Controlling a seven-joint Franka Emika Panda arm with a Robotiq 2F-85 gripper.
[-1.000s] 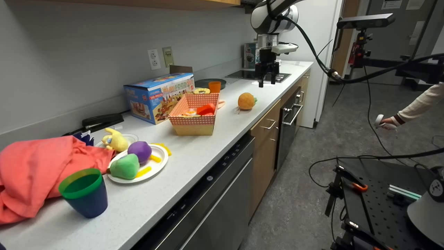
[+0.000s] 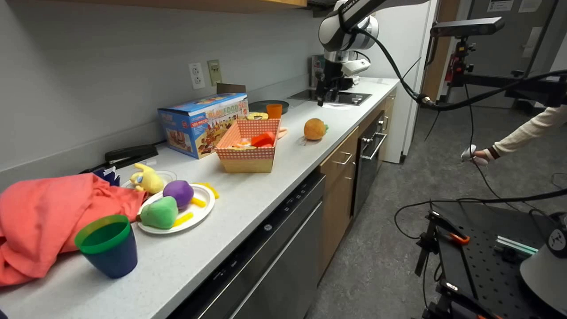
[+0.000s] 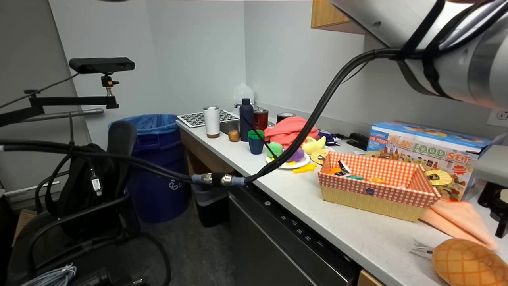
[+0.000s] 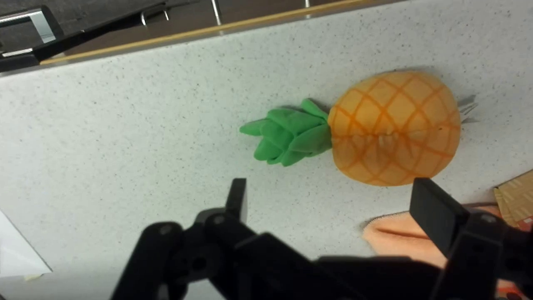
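A plush pineapple [image 4: 394, 130] with an orange body and green leaves [image 4: 292, 132] lies on its side on the speckled counter. The wrist view looks down on it whole, and in exterior view 2 its body [image 3: 469, 262] is cut by the lower right corner. My gripper stands open above the counter, its two fingers wide apart and only bare surface between their tips. It is apart from the pineapple, over the wall side of it. In exterior view 1 the gripper [image 2: 324, 101] hangs beyond the pineapple [image 2: 315, 129], toward the stove.
A checkered basket [image 2: 247, 154] holding toy food stands near the pineapple, with a peach cloth [image 3: 459, 221] beside it. Behind is a play food box [image 2: 202, 125]. A plate [image 2: 204, 210] with plush food and a blue-green cup [image 2: 109, 250] sit farther along. The counter's edge drops to drawers.
My gripper has turned and shifted slightly toward the wall, with the wrist tilted differently. The pineapple and basket stay put. A person's hand at the right has moved a little leftward.
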